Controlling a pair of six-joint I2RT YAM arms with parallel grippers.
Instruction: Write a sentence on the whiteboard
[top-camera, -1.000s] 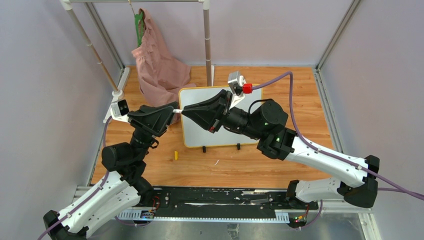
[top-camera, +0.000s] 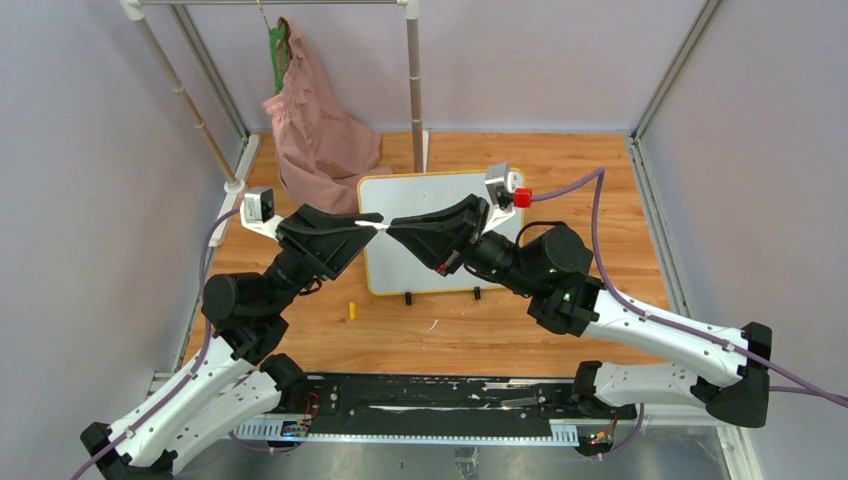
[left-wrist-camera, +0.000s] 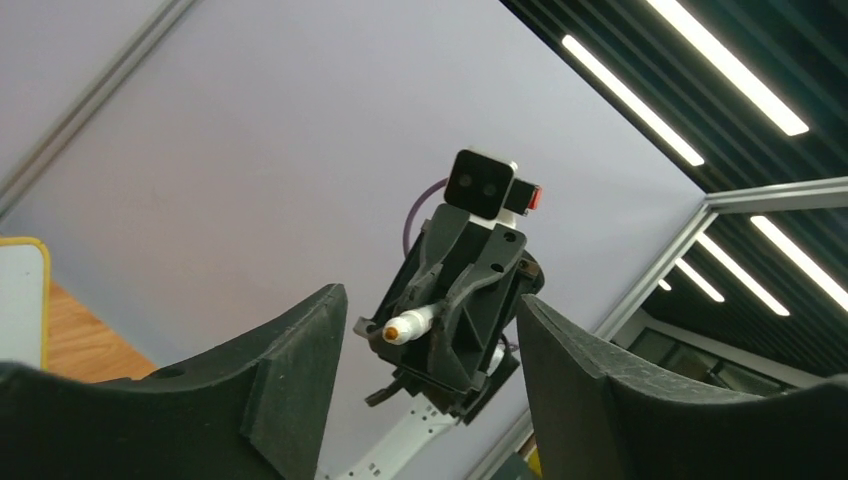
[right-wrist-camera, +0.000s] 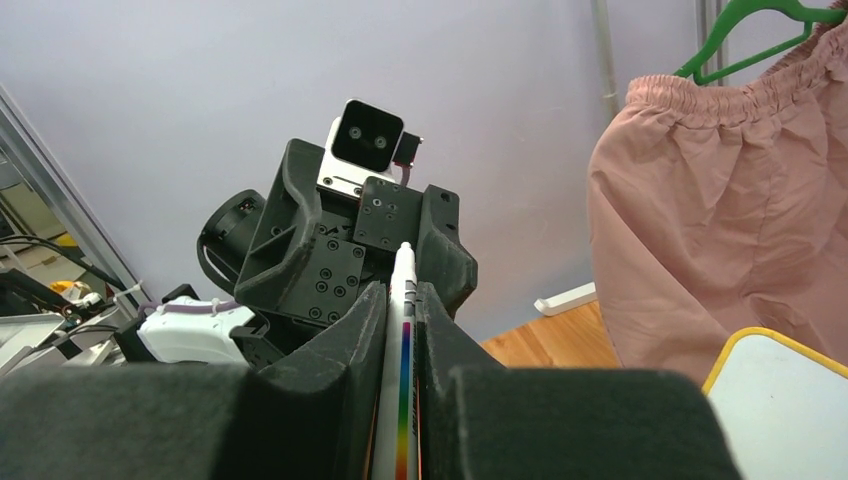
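A white marker (right-wrist-camera: 402, 400) with a rainbow stripe is gripped in my right gripper (top-camera: 391, 229), its white end pointing at my left gripper (top-camera: 373, 222). In the top view that end reaches the left gripper's fingertips. The left wrist view shows the left fingers apart, with the marker's end facing the gap between them; whether it touches them I cannot tell. The whiteboard (top-camera: 405, 270), yellow-edged, lies below both grippers, partly hidden by the arms.
Pink shorts (top-camera: 315, 140) (right-wrist-camera: 700, 200) hang on a green hanger from the rail at back left. A small yellow object (top-camera: 352, 311) lies left of the board's front edge. The front strip of wooden table (top-camera: 500, 335) is mostly clear.
Over the last second both grippers have moved together: the left moved slightly right, the right moved right with the marker. A second ago they were also close, a little further left.
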